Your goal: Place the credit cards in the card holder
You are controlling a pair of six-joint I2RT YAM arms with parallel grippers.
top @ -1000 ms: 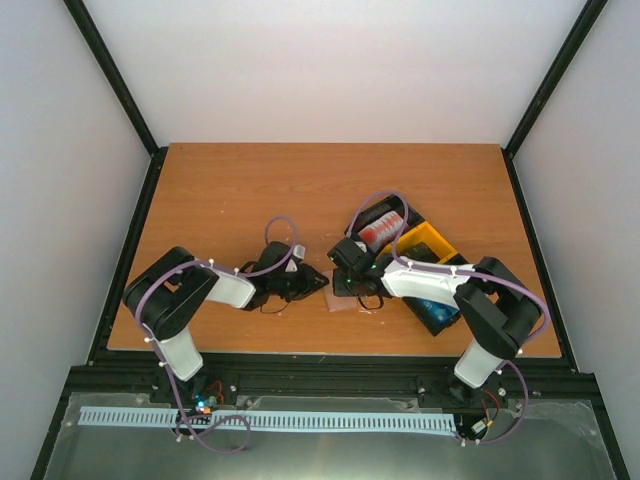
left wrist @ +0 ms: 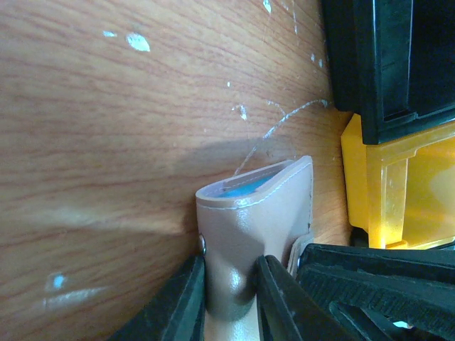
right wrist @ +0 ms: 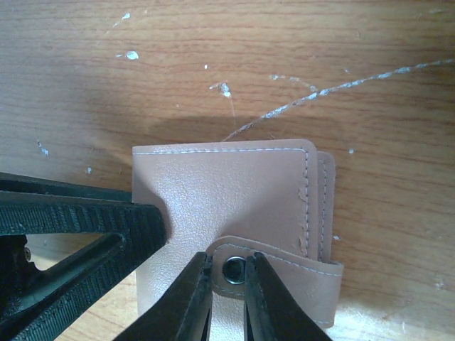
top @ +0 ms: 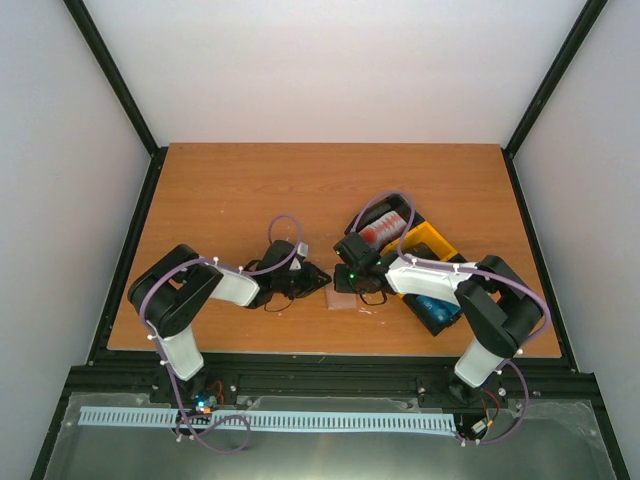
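Observation:
The pinkish leather card holder (top: 340, 300) lies on the table between both grippers. In the left wrist view, my left gripper is shut on the holder (left wrist: 249, 217) near its folded edge, and a blue card edge shows inside its top. In the right wrist view, my right gripper has its two fingertips on either side of the silver snap on the strap (right wrist: 284, 288), a small gap between them. The left gripper's black finger reaches over the holder's left side in that view.
An organizer with black (left wrist: 384, 64) and yellow (left wrist: 391, 185) compartments stands right of the holder, under and behind my right arm, holding red-and-white and blue items. The table's back and left are clear.
Both arms have shifted very slightly in the top view over the last second; the card holder stays between the grippers.

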